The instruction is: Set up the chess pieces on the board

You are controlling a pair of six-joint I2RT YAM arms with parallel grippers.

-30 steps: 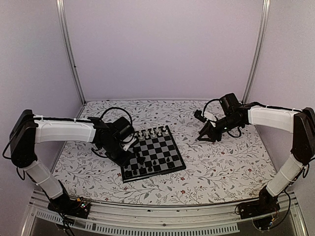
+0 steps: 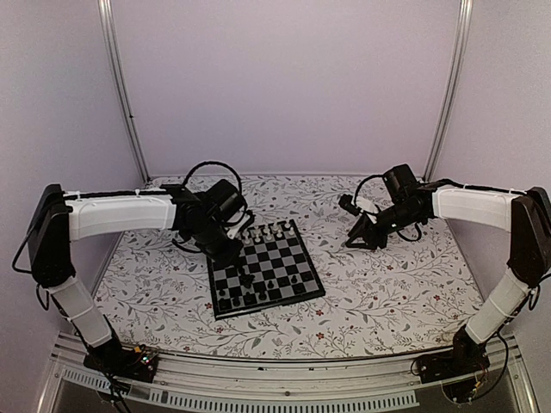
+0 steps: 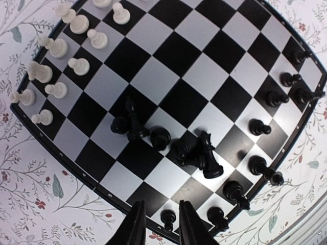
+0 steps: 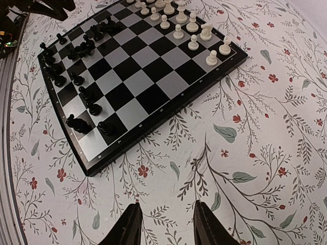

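Note:
The chessboard (image 2: 293, 249) lies left of the table's middle. White pieces (image 3: 78, 24) stand in rows along one side; black pieces (image 3: 259, 127) stand along the opposite side, with a cluster (image 3: 208, 162) on the inner squares, some apparently lying down. My left gripper hangs over the board's left part, fingertips apart in its wrist view; whether anything is between them is unclear. My right gripper is open above the bare table, right of the board, with nothing between its fingers.
The flower-patterned table (image 2: 396, 301) is clear to the right of the board. Walls close in the back and both sides. The left arm covers much of the board's back-left area in the top view.
My left arm has risen and moved slightly towards the back and right over the board. The right arm looks unchanged.

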